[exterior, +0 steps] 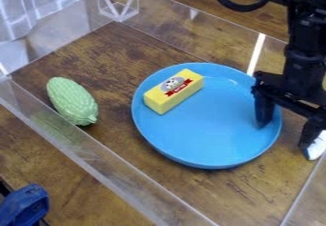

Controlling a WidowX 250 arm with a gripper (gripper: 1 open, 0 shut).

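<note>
My black gripper (285, 111) is at the right edge, over the right rim of a blue plate (197, 130), with its fingers apart and pointing down. A yellow box (173, 91) with a printed label lies on the back left of the plate. A green, elongated, bumpy object (72, 106) lies on the wooden table to the left. A white object (318, 146) at the far right is partly hidden by the gripper.
A blue object (19, 206) sits at the bottom left corner. Clear bin walls cross the table (114, 58). The upper left of the wooden surface is free.
</note>
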